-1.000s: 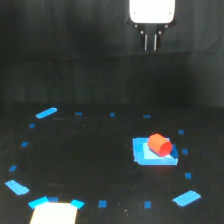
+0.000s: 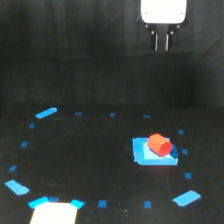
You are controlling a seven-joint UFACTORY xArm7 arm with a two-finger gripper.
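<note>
High at the top right of the camera view hangs my gripper (image 2: pixel 161 42), its two thin fingers pointing down with a narrow dark gap between them. Nothing shows in that gap, and how far the fingers stand apart is too small to judge. Well below it, a red-orange block (image 2: pixel 159 144) rests on a small blue and white tray or pad (image 2: pixel 140 147) on the black table. The gripper is far from both and touches neither.
Blue tape marks (image 2: pixel 46 113) and small blue squares lie around the black surface. A pale object (image 2: pixel 54 213) stands at the bottom left edge. The middle and left of the table are otherwise clear.
My gripper has shifted slightly to the right, still high above the table. The red-orange block and its blue and white support look unmoved.
</note>
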